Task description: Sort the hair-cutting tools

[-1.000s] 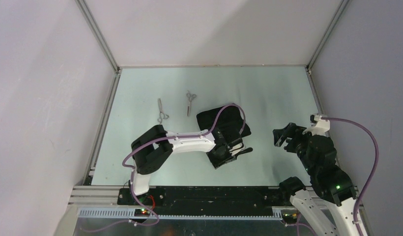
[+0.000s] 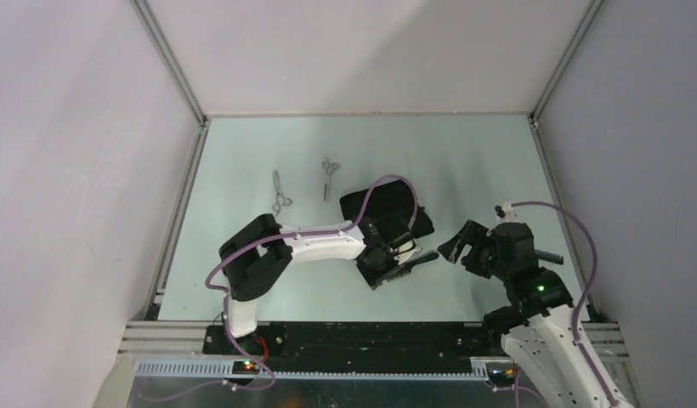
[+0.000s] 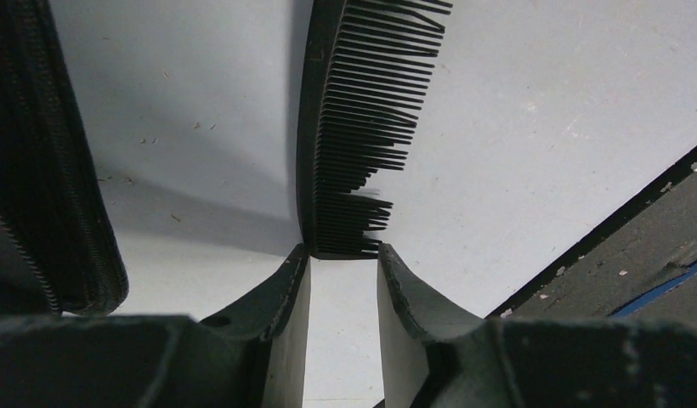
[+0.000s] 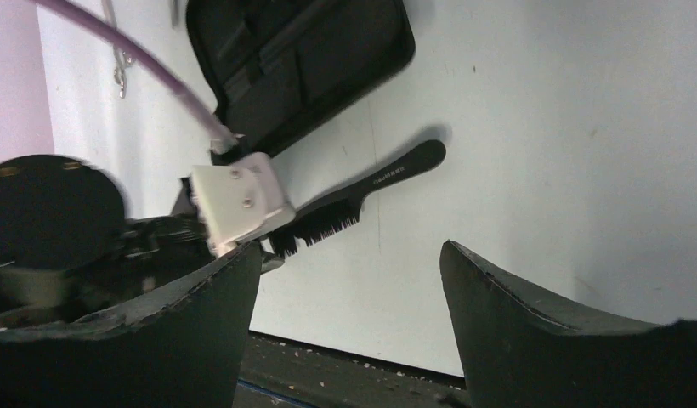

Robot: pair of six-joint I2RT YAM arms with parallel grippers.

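Observation:
A black comb (image 3: 315, 127) lies on the white table, its handle (image 4: 409, 166) pointing right. In the left wrist view, the fingertips of my left gripper stand apart at either edge of the comb's toothed end; whether they press on it is unclear. A black zip case (image 2: 382, 204) lies open behind that gripper. Two pairs of silver scissors, one on the left (image 2: 279, 194) and one nearer the middle (image 2: 329, 177), rest at the back left. My right gripper is open and empty, right of the comb's handle in the top view.
A dark, comb-like object (image 2: 549, 257) shows partly behind the right arm. The left wrist (image 4: 243, 200) is close to the right gripper's left finger in the right wrist view. Clear table spreads across the back right and front left.
My right arm has swung left, bringing its gripper closer to the comb's handle. The left arm has shifted slightly left. The scissors and case have stayed put.

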